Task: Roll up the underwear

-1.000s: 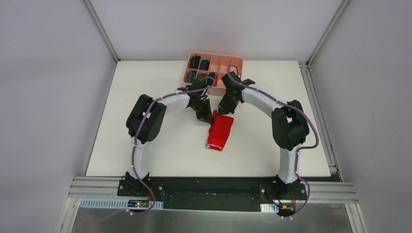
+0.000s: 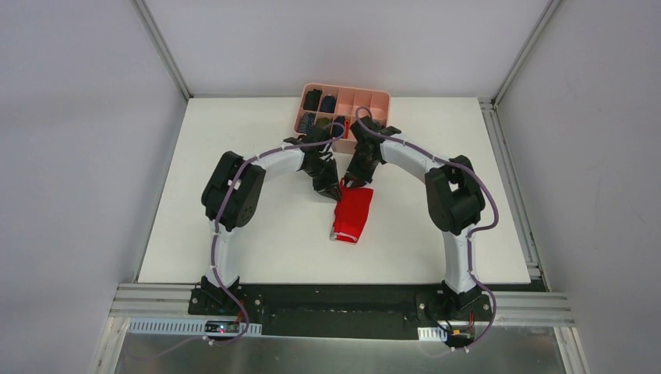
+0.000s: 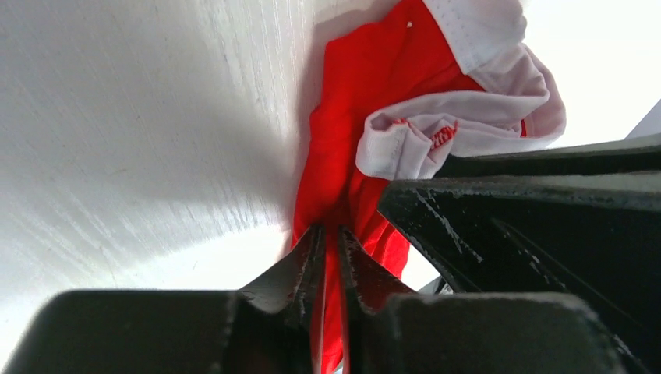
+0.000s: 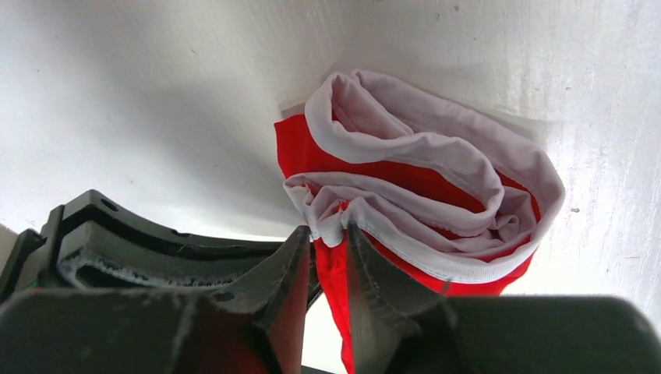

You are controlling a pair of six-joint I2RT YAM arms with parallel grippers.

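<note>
Red underwear (image 2: pixel 352 214) lies folded into a long strip on the white table, with a grey-white waistband (image 4: pixel 436 152) showing at its crumpled end. My left gripper (image 2: pixel 335 195) is down on the strip's left edge; in the left wrist view its fingertips (image 3: pixel 308 265) press against red cloth. My right gripper (image 2: pixel 352 181) is at the upper end beside it; in the right wrist view its fingertips (image 4: pixel 296 261) meet the bunched cloth. Whether either finger is closed on the cloth is unclear.
A pink divided box (image 2: pixel 366 101) with rolled dark garments stands just behind the grippers. The table (image 2: pixel 203 132) is clear to both sides and in front. The two grippers are very close to each other.
The right arm has moved slightly left, its gripper toward the left one at the cloth's upper end. The left arm and the underwear have barely moved.
</note>
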